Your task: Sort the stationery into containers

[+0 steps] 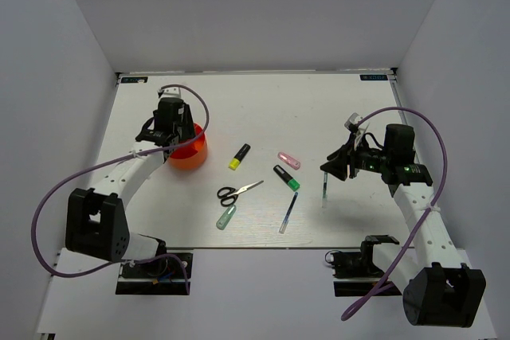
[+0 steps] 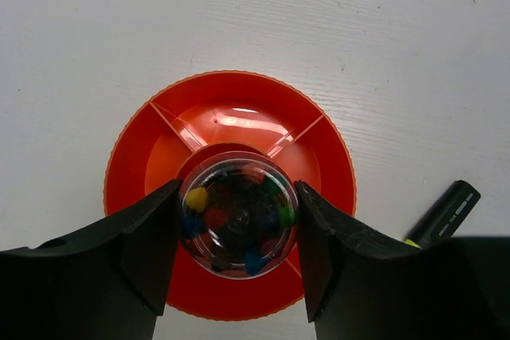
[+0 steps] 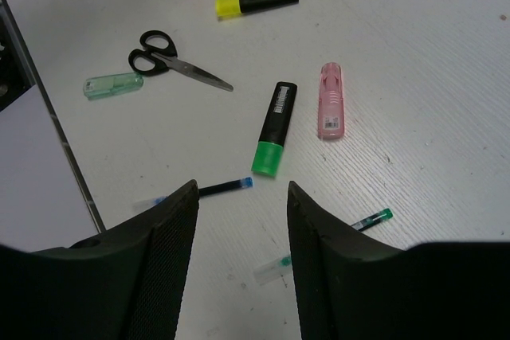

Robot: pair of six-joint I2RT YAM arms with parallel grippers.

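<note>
A clear round container [image 2: 237, 224] with small coloured pieces inside is between the fingertips of my left gripper, which touch both its sides. Below it is the orange round organizer [image 1: 188, 158], split by dividers; the container covers most of its round centre, so how high it hangs cannot be told. My right gripper stands open and empty over the right of the table. Under it lie a green-capped pen [image 3: 275, 268] and a blue pen [image 3: 231, 187]. Other stationery includes the yellow highlighter [image 3: 259, 0], green highlighter [image 3: 275, 127], pink highlighter [image 3: 331, 105] and black-handled scissors [image 3: 171, 60].
A pale green translucent item [image 1: 226, 217] lies below the scissors near the front edge. The table's back half is bare to the right of the organizer. A purple cable [image 1: 103, 166] loops along the left arm.
</note>
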